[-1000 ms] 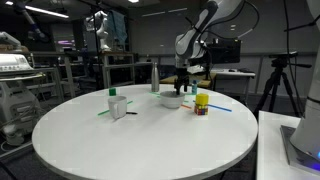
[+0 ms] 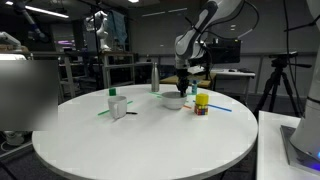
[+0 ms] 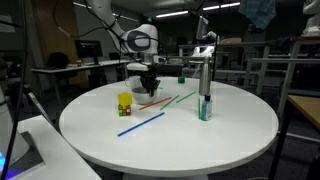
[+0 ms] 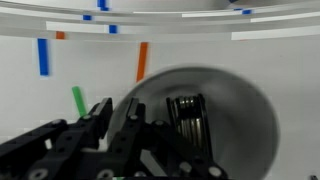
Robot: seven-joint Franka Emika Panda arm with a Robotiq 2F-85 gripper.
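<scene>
My gripper shows in the wrist view at the lower left, its black fingers a small way apart. Nothing shows clearly between them. They are over the left side of a grey bowl (image 4: 245,115). Inside the bowl, to the right of the fingers, is a dark object with metallic stripes (image 4: 188,118); its lower part is partly covered by the gripper. In the first exterior view the bowl (image 2: 173,101) sits toward the far right of the white table, with the gripper (image 2: 184,91) low at its far side. The second exterior view shows the bowl (image 3: 142,97) too.
A yellow block (image 2: 202,104) stands close to the bowl. Blue (image 3: 141,124), orange (image 3: 155,102) and green (image 3: 185,97) strips lie around it. A small bottle (image 3: 205,108), a tall bottle (image 2: 155,78) and a white mug (image 2: 117,106) stand apart. The near part of the table is clear.
The arm's pose over the bowl has shifted slightly. The bowl has shifted slightly to the right; the yellow block and the mug show no visible movement.
</scene>
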